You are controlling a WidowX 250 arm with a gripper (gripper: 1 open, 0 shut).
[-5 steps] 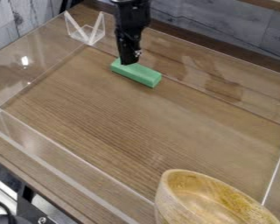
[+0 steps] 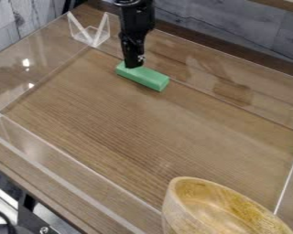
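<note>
My black gripper (image 2: pixel 132 58) hangs at the top centre of the camera view, its tip just above the left end of a green rectangular block (image 2: pixel 144 78) lying on the wooden table. The gripper looks shut, with nothing visible between its fingers; whether it touches the block is hard to tell.
A pale yellow bowl or container (image 2: pixel 219 207) sits at the bottom right. A clear plastic object (image 2: pixel 91 29) stands at the back left. The wooden table (image 2: pixel 113 137) is otherwise clear through the middle and right. Its left edge borders a dark gap with cables.
</note>
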